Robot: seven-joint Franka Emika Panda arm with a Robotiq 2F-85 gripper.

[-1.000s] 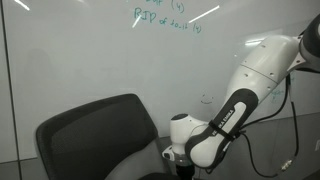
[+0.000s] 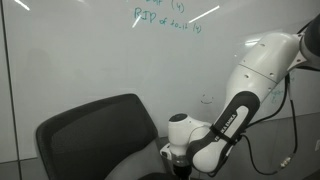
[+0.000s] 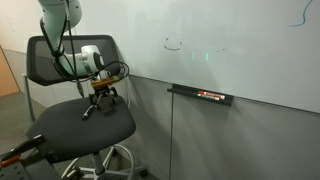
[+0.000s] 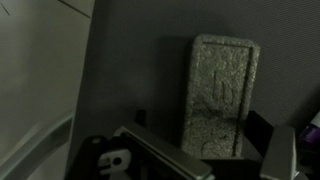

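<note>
A grey, felt-like rectangular block (image 4: 220, 90), resembling a whiteboard eraser, lies on a dark surface in the wrist view. It runs lengthwise from the middle of the picture down toward my gripper. The fingers stand open, with one dark finger to either side of the block's lower end; whether they touch it cannot be told. In exterior view 2 my gripper (image 3: 103, 92) is low over the black chair seat (image 3: 75, 128). Exterior view 1 shows the white arm (image 2: 250, 90) reaching down beside the chair back (image 2: 95, 140), with the block out of view.
The chair's mesh backrest (image 3: 55, 60) rises close beside the arm. A whiteboard (image 2: 90, 50) covers the wall, and its tray (image 3: 200, 94) carries a small red-and-white item. Cables (image 2: 290, 130) hang from the arm. Part of the seat toward the front is bare.
In exterior view 1 the arm's forearm and wrist have shifted very slightly. The chair stays where it was.
</note>
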